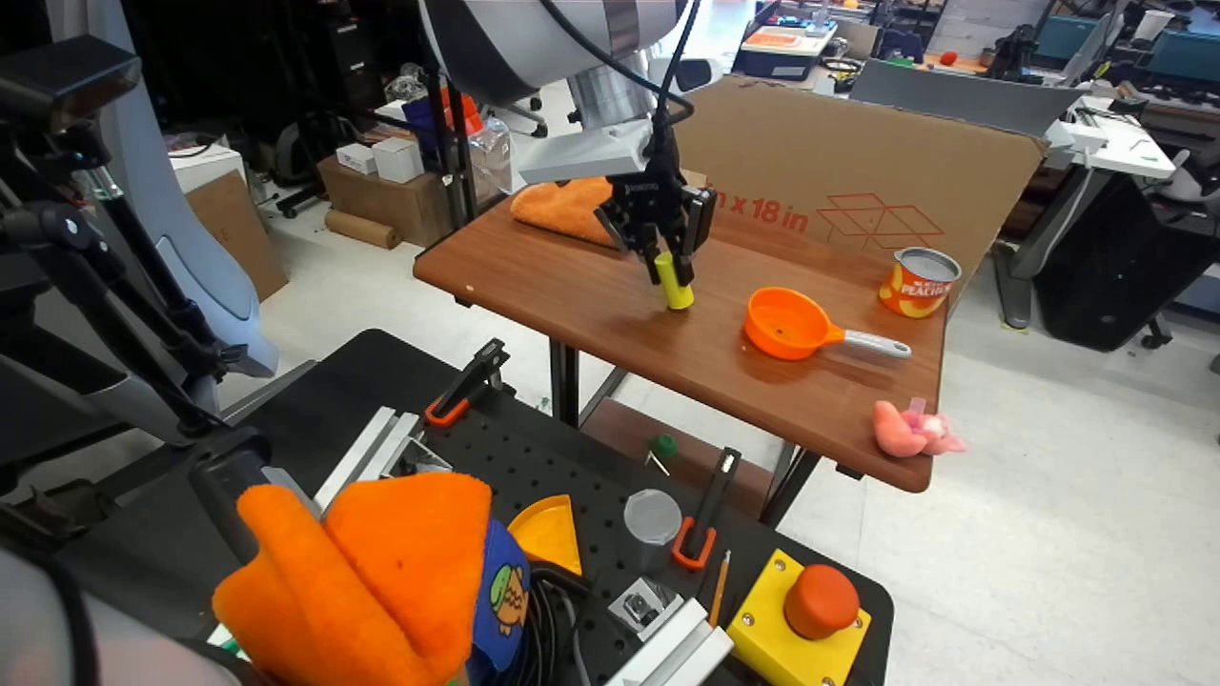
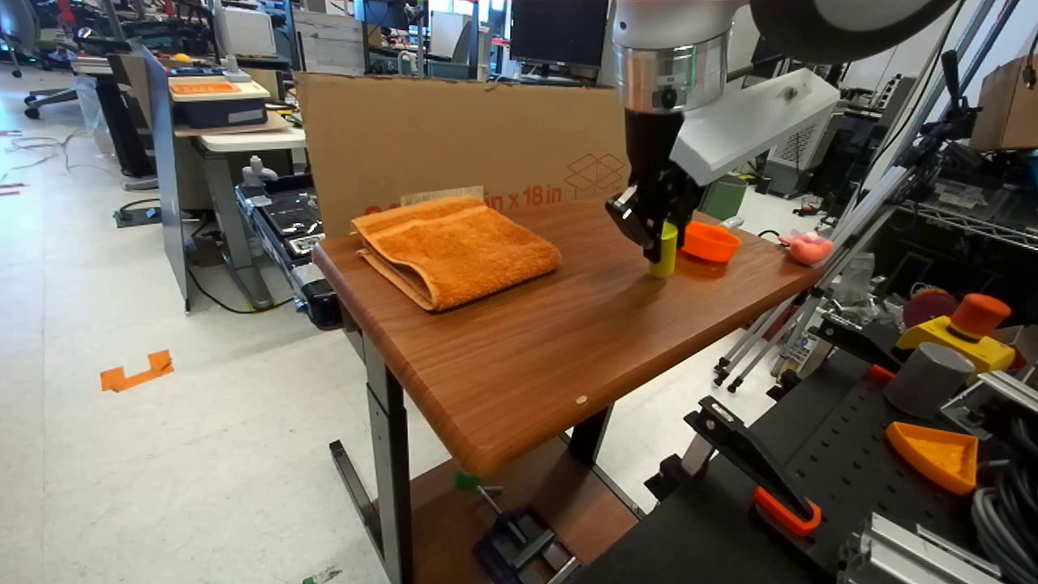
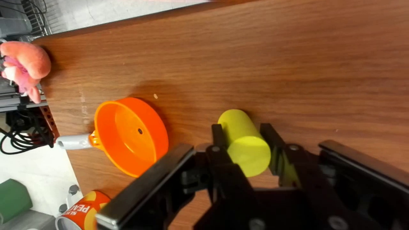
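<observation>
A yellow cylinder (image 1: 676,288) stands near the middle of the brown table (image 1: 549,288), leaning slightly in exterior view 1. My gripper (image 1: 672,272) is down over it from above and is shut on it, one finger on each side. In the wrist view the cylinder (image 3: 250,150) shows between the fingertips, its flat round end facing the camera. Its lower end is at or very near the tabletop; whether it touches, I cannot tell. From the other side, the cylinder (image 2: 666,255) is seen below my gripper (image 2: 662,238).
An orange pan (image 1: 784,322) with a grey handle lies to the right. Farther over are a peach can (image 1: 918,286) and a pink plush toy (image 1: 911,431) at the table's corner. A folded orange towel (image 2: 457,251) and an upright cardboard sheet (image 2: 438,136) stand at the back.
</observation>
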